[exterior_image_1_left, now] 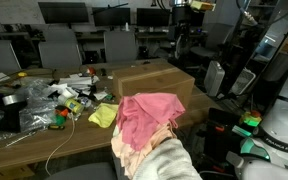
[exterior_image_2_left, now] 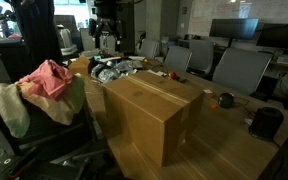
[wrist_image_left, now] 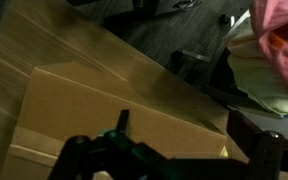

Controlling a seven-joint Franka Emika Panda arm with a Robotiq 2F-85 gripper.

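Note:
My gripper (exterior_image_1_left: 181, 45) hangs high above the far right part of the table, open and with nothing between its fingers. From the wrist view, its dark fingers (wrist_image_left: 249, 135) spread above a cardboard box (wrist_image_left: 114, 118). In exterior view 1 the brown box (exterior_image_1_left: 149, 82) stands on the table below the gripper, its inside not visible. A pink cloth (exterior_image_1_left: 151, 112) lies on top of a pile of pale cloths (exterior_image_1_left: 164, 160) in the foreground. Part of the pink cloth (wrist_image_left: 284, 35) also shows at the wrist view's upper right.
On the table's left lie plastic bags (exterior_image_1_left: 36, 112), tools and small items. A yellow cloth (exterior_image_1_left: 103, 115) rests near the front edge. Beyond the box in exterior view 2 are a black speaker (exterior_image_2_left: 266, 123) and bare tabletop. Office chairs (exterior_image_2_left: 241, 70) line one side.

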